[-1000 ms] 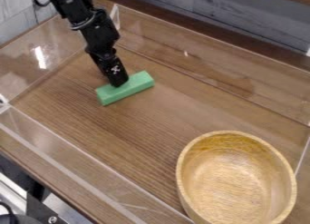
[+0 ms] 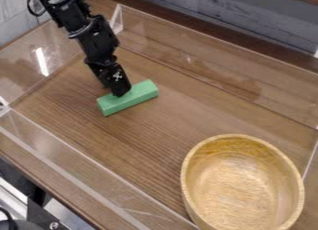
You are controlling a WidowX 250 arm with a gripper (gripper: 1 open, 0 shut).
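Note:
A flat green block (image 2: 126, 99) lies on the wooden table, left of centre. My black arm comes in from the upper left, and its gripper (image 2: 117, 85) sits low at the block's far edge. The fingertips are dark and small, partly over the block, so whether they touch it is unclear.
A large cream oval bowl (image 2: 243, 182) stands at the lower right. Apart from the bowl, the wooden table (image 2: 211, 75) is clear across the middle and right. Dark cables lie past the table's lower left edge.
The arm and gripper have shifted slightly to the left over the last second. The green block has moved slightly toward the near side.

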